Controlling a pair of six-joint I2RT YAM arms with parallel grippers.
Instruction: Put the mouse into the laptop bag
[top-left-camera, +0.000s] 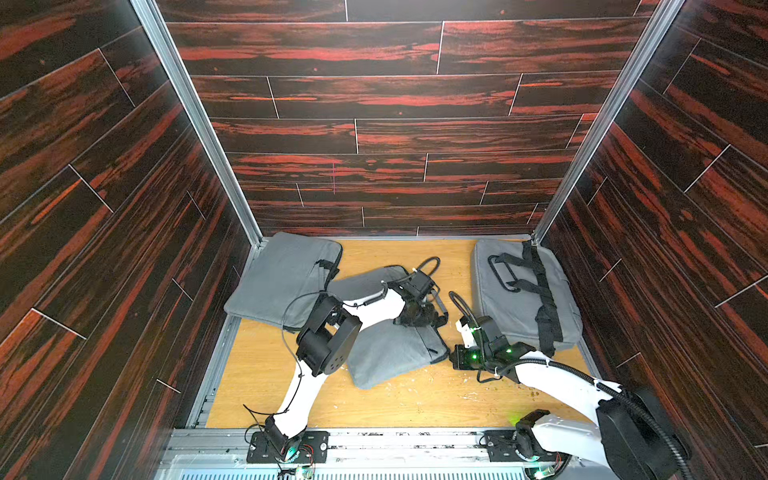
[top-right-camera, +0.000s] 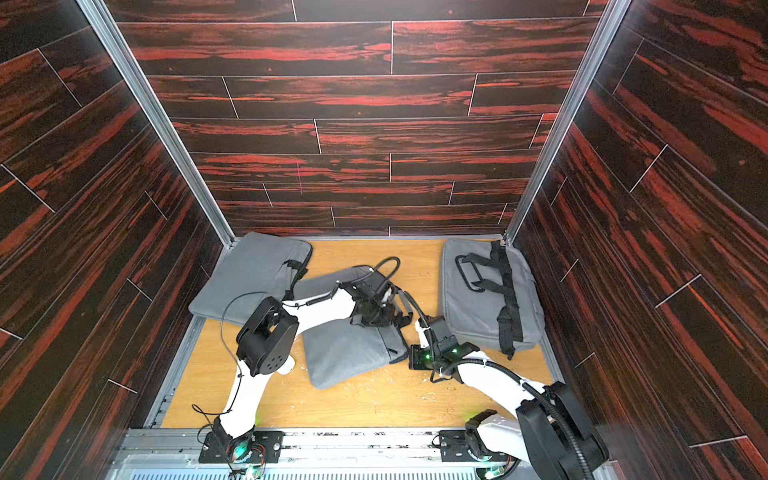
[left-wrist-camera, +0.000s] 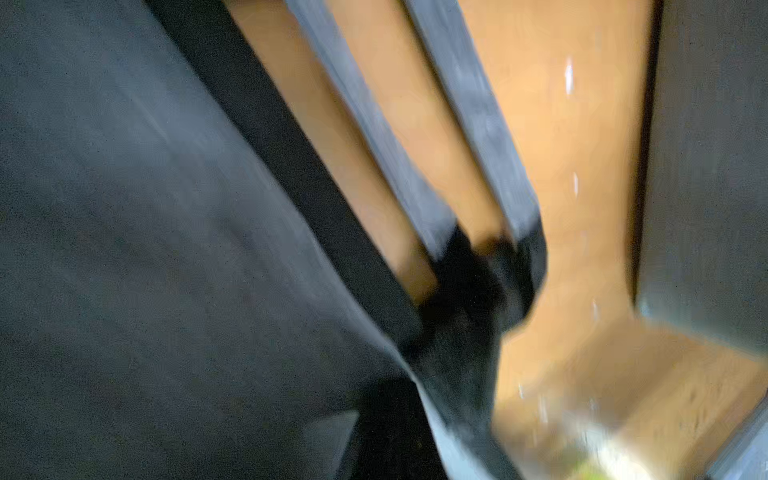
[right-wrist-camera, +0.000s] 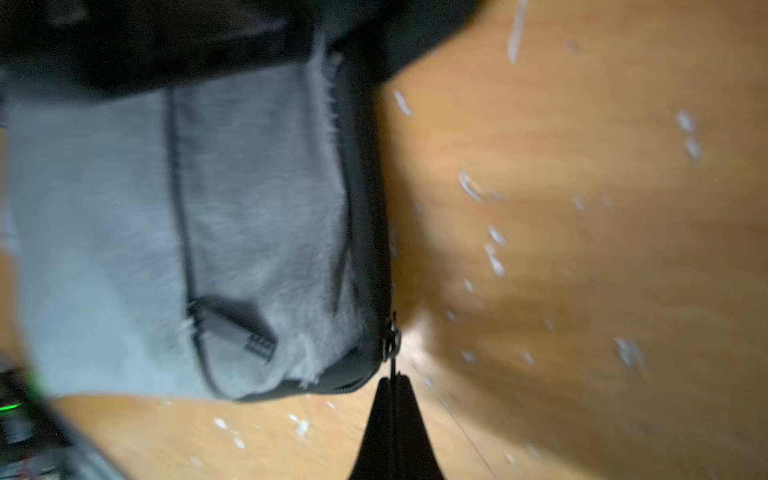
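The grey laptop bag (top-left-camera: 384, 356) lies flat and skewed mid-table, its black-edged side to the right. My left gripper is shut and low over that edge, beside the handle straps; whether fabric is between its fingers is unclear. By the bag's near right corner, my right gripper is shut, tips pointing at a small zipper pull (right-wrist-camera: 392, 340). A thin dark piece runs from the pull to the tips, so it appears gripped. In the top right view a white rounded object, seemingly the mouse (top-right-camera: 285, 365), sits under my left forearm, left of the bag.
Another grey bag (top-left-camera: 276, 276) lies at the back left, and a further grey bag with black straps (top-left-camera: 512, 308) at the right. Bare wooden table (top-left-camera: 400, 404) shows along the front. Cables loop above both arms.
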